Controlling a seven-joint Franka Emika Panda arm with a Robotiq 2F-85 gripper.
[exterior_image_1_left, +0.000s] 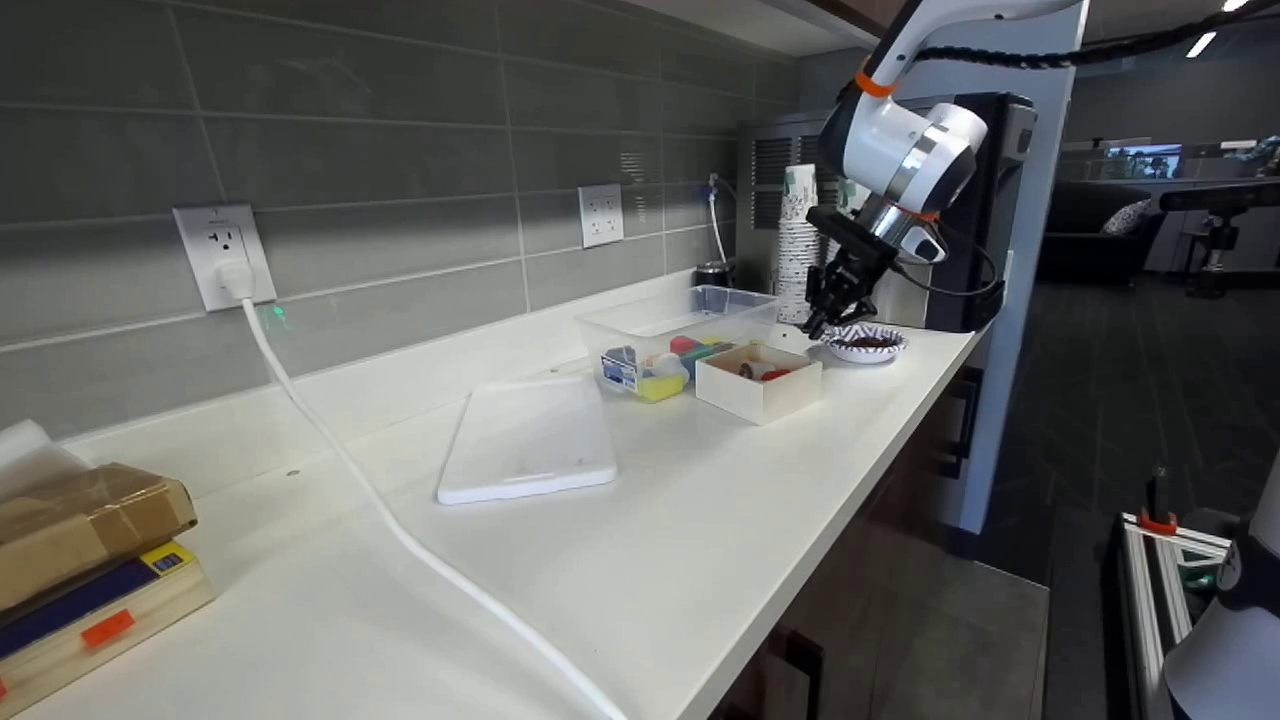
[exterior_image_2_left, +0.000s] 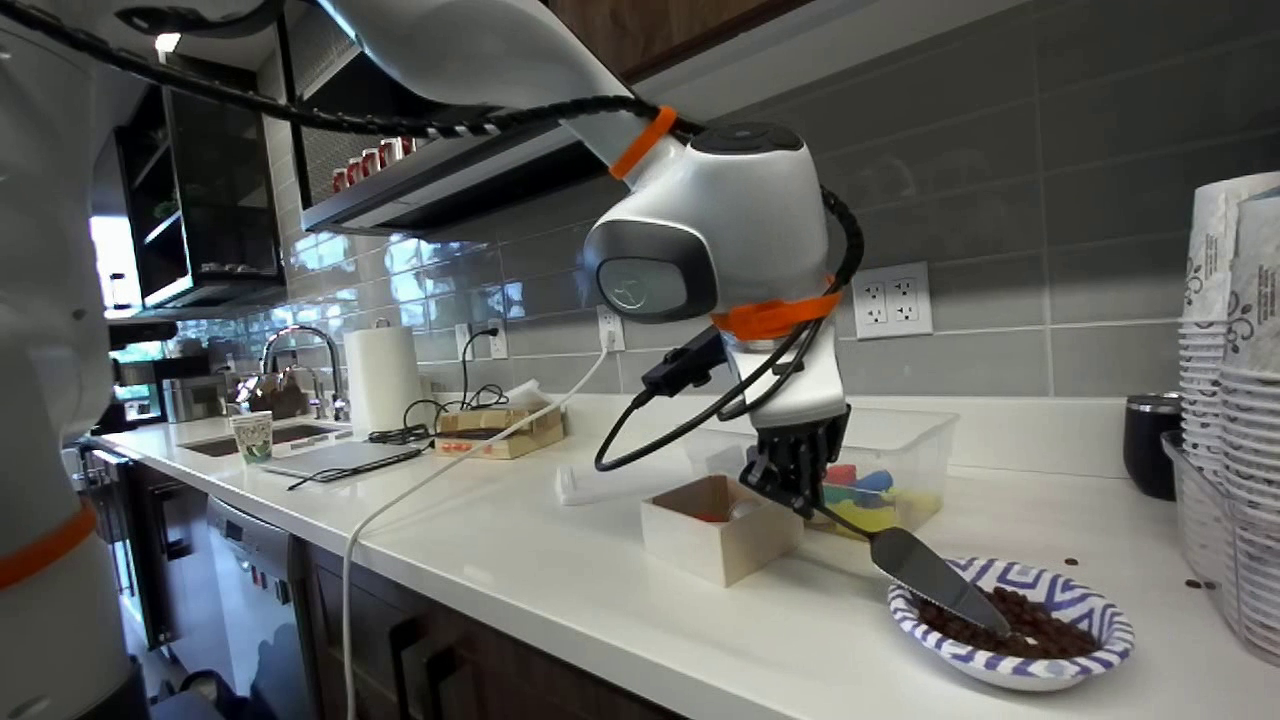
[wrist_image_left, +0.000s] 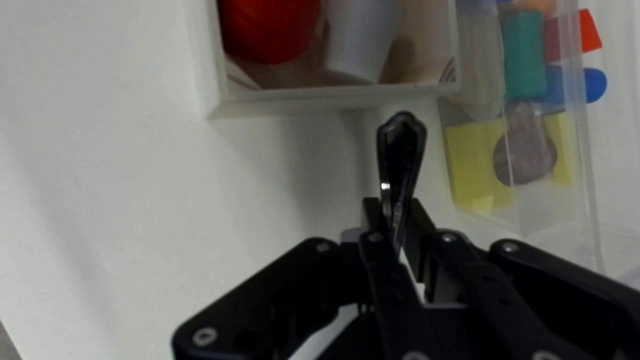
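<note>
My gripper (exterior_image_2_left: 801, 502) is shut on a dark, flat-bladed spatula (exterior_image_2_left: 936, 576), which slants down from the fingers. Its blade reaches over the near rim of a purple-and-white patterned bowl (exterior_image_2_left: 1110, 636), with the tip at the small brown pieces (exterior_image_2_left: 1044, 630) inside. In the wrist view the end of the spatula's handle (wrist_image_left: 400, 144) sticks out from between the fingers, while the blade and bowl are out of sight there. The bowl (exterior_image_1_left: 866, 356) rests upright on the counter in exterior view 1, just past the gripper (exterior_image_1_left: 818, 326).
A white box (exterior_image_2_left: 726, 546) with a red item inside stands close beside the gripper. Behind it is a clear bin (exterior_image_2_left: 918, 462) of coloured things. Stacked paper cups (exterior_image_2_left: 1209, 360) rise past the bowl. A white board (exterior_image_1_left: 528, 438) lies on otherwise open counter.
</note>
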